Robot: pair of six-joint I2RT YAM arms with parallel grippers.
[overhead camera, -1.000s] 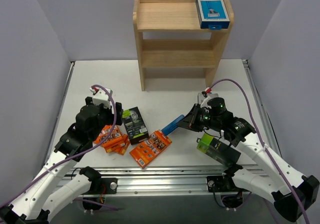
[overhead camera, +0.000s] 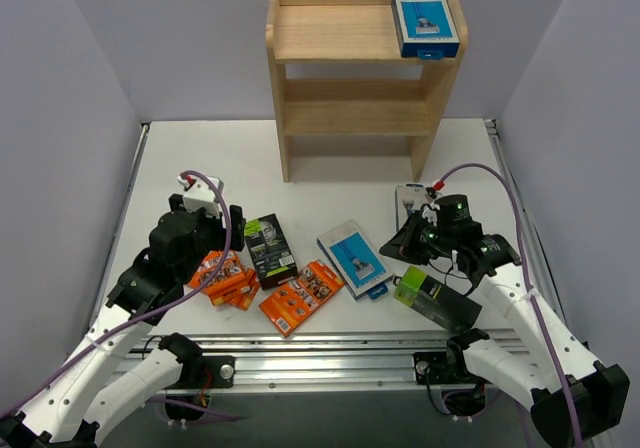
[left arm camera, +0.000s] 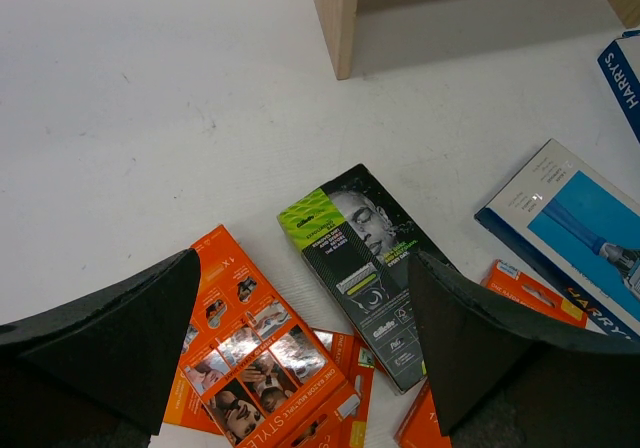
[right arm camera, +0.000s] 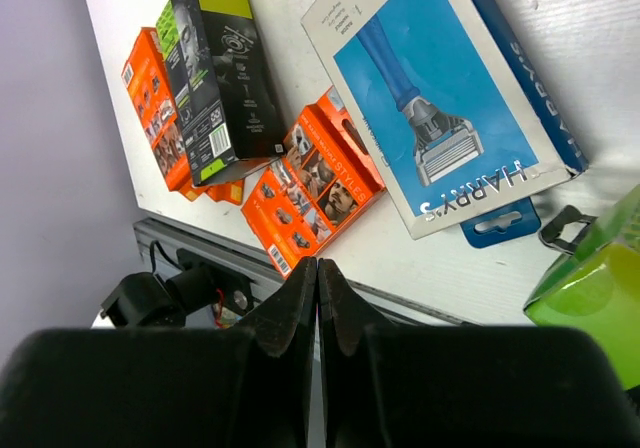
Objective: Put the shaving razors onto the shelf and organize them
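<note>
A blue and white Harry's razor box (overhead camera: pixel 354 258) lies flat on the table, face up, its blue hang tab (right arm camera: pixel 500 224) toward the front. My right gripper is shut with nothing between its fingers, above and just off that box. On the shelf's top level (overhead camera: pixel 330 34) another Harry's box (overhead camera: pixel 425 20) rests at the right. A third one (overhead camera: pixel 410 200) lies partly hidden behind the right arm. At the left, my left gripper stands open and empty above a black and green Gillette box (left arm camera: pixel 365 253) and orange boxes (left arm camera: pixel 262 348).
Another orange box (overhead camera: pixel 302 297) lies beside the middle Harry's box, touching or nearly so. A green and black box (overhead camera: pixel 436 299) sits under the right arm. Bare table (overhead camera: pixel 320 198) lies before the shelf, whose lower levels are empty. A metal rail (overhead camera: pixel 320 361) runs along the front.
The right gripper has let go of the Harry's box and is now shut empty. Its fingers closed without catching the blue and white razor box between them. The box went from raised and tilted to lying flat. The left arm has barely moved.
</note>
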